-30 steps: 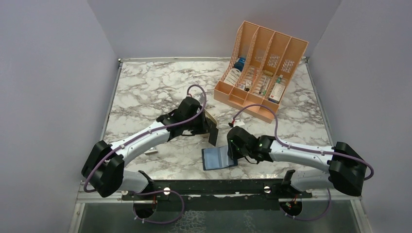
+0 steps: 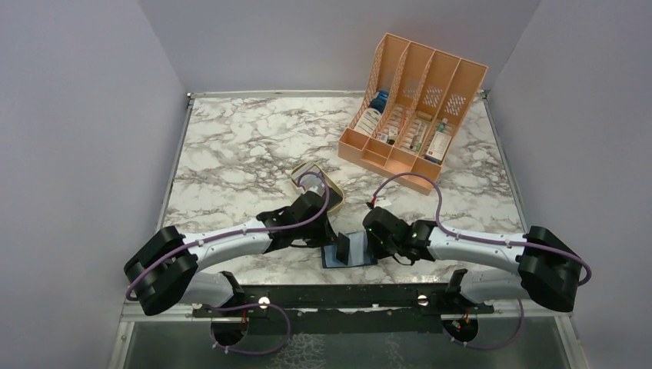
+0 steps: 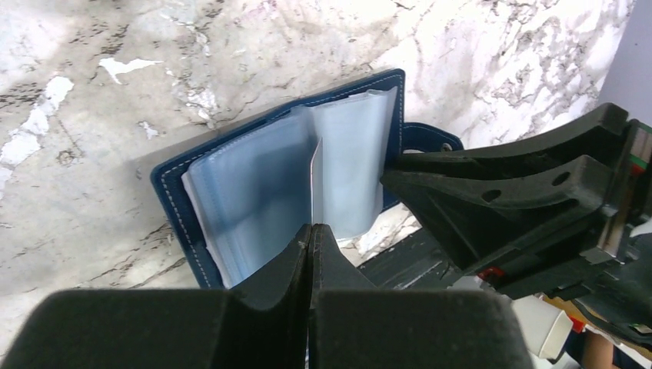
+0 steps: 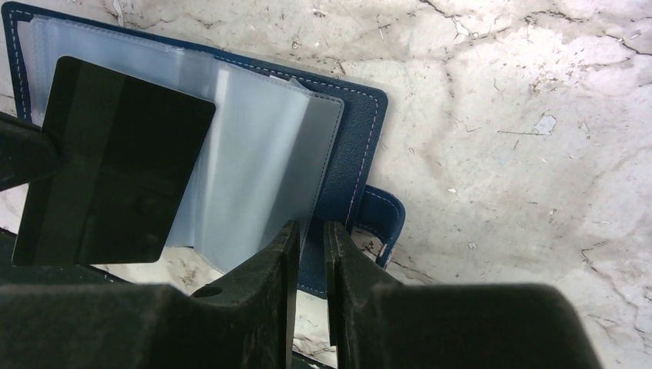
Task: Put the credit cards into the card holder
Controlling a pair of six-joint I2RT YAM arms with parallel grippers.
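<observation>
The navy card holder (image 2: 329, 261) lies open at the table's front, with clear sleeves. My left gripper is shut on a dark card, seen edge-on in the left wrist view, held over the sleeves near their middle. My right gripper is part open at the holder's right part, its fingertips by the edge of the clear sleeves and the navy cover. Whether anything is between them is hard to tell.
A tray (image 2: 335, 201) with dark contents stands behind the holder, partly under the left arm. A peach organizer (image 2: 400, 165) with items stands at back right. Back-left and right table areas are clear.
My left gripper has come forward and down with the card from near the tray onto the holder. My right gripper has moved slightly down toward the holder.
</observation>
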